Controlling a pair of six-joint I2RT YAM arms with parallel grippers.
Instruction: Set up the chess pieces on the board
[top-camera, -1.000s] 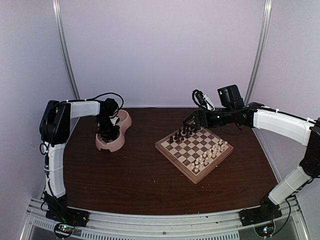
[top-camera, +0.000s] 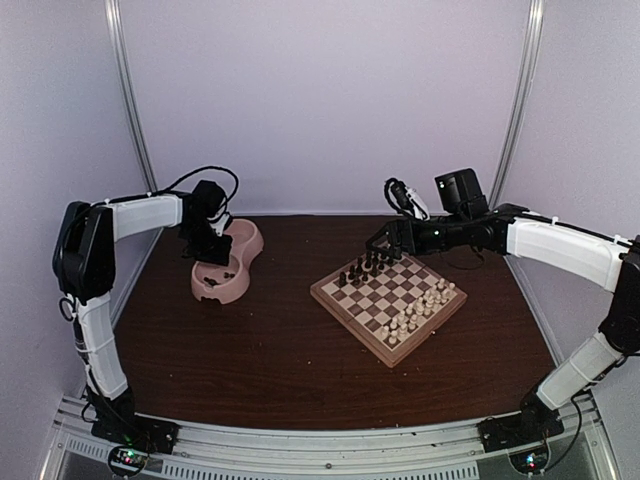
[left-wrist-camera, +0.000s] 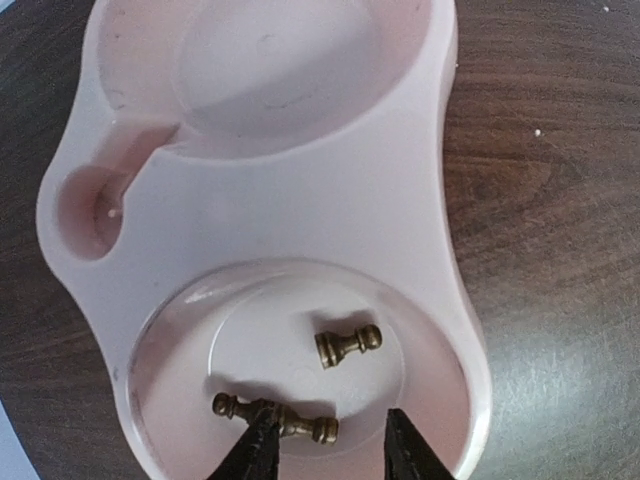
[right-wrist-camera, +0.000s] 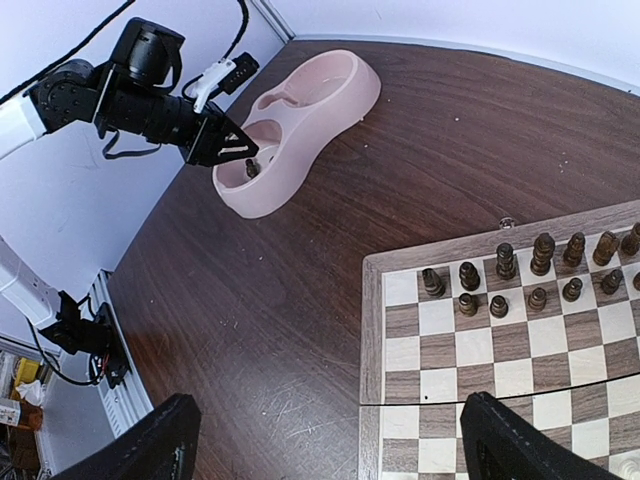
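In the lower bowl of the pink tray (left-wrist-camera: 265, 210) lie dark chess pieces: a short pawn-like piece (left-wrist-camera: 350, 344) and a longer dark shape (left-wrist-camera: 290, 420), which may be one piece or two end to end. Over this bowl is my left gripper, its fingers apart with nothing between them. The chessboard (top-camera: 350, 322) carries dark pieces (top-camera: 355, 272) along its far-left side and white pieces (top-camera: 410, 320) along the opposite side. At the board's far corner my right gripper is open and empty, its wide-set fingers above the board's left border.
The tray's other bowl (left-wrist-camera: 285, 70) looks empty. Bare dark table (top-camera: 280, 350) lies between tray and board and along the front. White walls (top-camera: 320, 100) stand close at the back and sides.
My left gripper has drawn up and to the left from the lower bowl, uncovering dark pieces inside it. The right arm and the board look unchanged.
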